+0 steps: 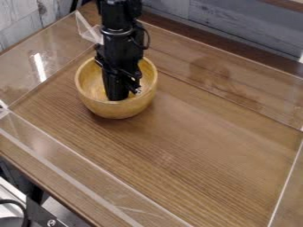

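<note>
The black robot arm reaches down from the top of the view into a wide tan bowl point(115, 107) on the wooden table. Its gripper point(116, 89) is low inside the bowl, near its middle; the fingertips are dark and hard to make out against the bowl's inside. I cannot see anything clearly held between them.
The wooden table point(201, 160) is bare to the right and in front of the bowl. A pale wall runs along the back right and left edges. A clear object stands behind the arm at upper left, and a black cable lies at the lower left corner.
</note>
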